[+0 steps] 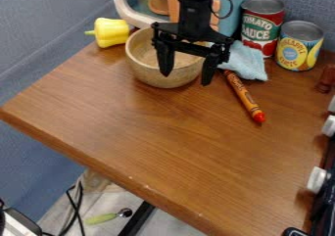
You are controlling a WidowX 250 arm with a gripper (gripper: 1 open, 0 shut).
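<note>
My black gripper (186, 64) is over the wooden bowl (143, 57) at the back of the table, its two fingers spread apart, one over the bowl and one at its right side; I see nothing held between them. An orange crayon-like stick (245, 97) lies right of the bowl, beside a crumpled light-blue cloth (248, 63).
A yellow pepper-like object (110, 31) sits at back left. A tomato can (261, 26), a second can (300, 46) and a small brown bottle (326, 80) stand at back right. Dark items with white knobs line the right edge. The table's front left (131, 142) is clear.
</note>
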